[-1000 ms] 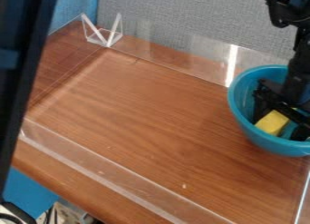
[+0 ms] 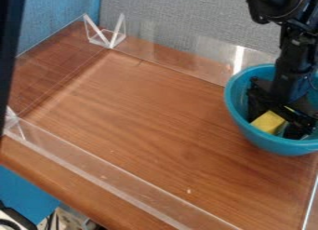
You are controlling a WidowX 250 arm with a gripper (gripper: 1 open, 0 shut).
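A blue bowl (image 2: 247,141) stands at the right of the wooden table. Inside it lies a yellow block (image 2: 269,121). My black gripper (image 2: 277,109) reaches down into the bowl from the upper right, its lower end around or just beside the block. Whether its fingers grip the block is hard to make out, as the dark parts overlap.
The wooden table (image 2: 137,131) is clear to the left of the bowl. Low clear plastic walls edge it, with a clear bracket (image 2: 104,33) at the back left. A grey padded wall stands behind.
The bowl, with the block in it, has shifted a little to the left. My gripper has moved left and slightly up along with it.
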